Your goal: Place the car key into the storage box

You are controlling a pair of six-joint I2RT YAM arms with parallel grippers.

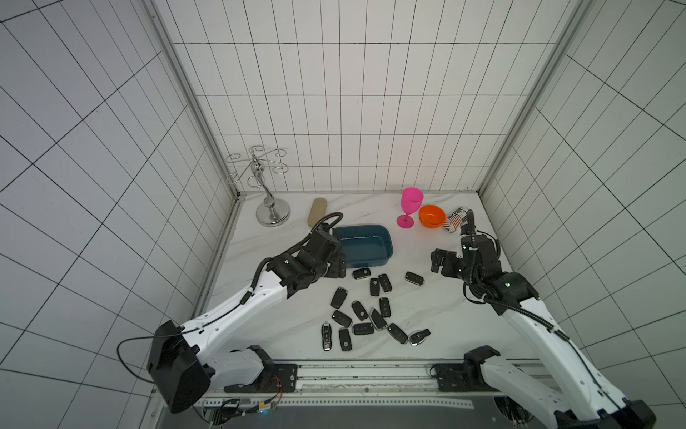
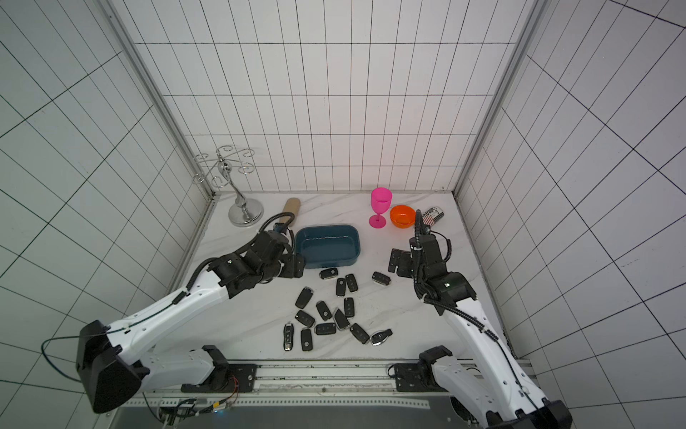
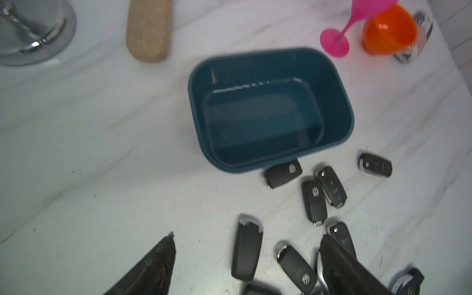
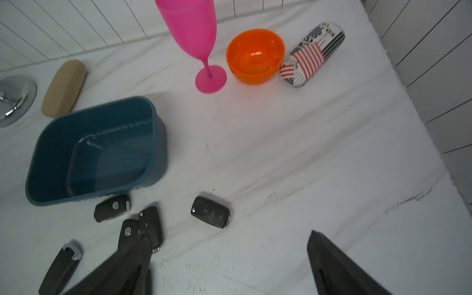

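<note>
Black car keys, several, lie loose on the white marble table: one (image 3: 247,248) below my left gripper's view centre, one (image 3: 282,173) against the front of the dark teal storage box (image 3: 260,118), another (image 4: 210,211) right of it. The box is empty. My left gripper hangs over the keys at the box's front left, fingers apart, nothing held. My right gripper stands open above the table to the right of the box, its fingers either side of empty space.
A chrome stand (image 1: 273,211), tan block (image 4: 64,88), pink goblet (image 4: 189,24), orange bowl (image 4: 255,54) and printed can (image 4: 312,54) line the back. Tiled walls enclose the table. The right side of the table is fairly clear.
</note>
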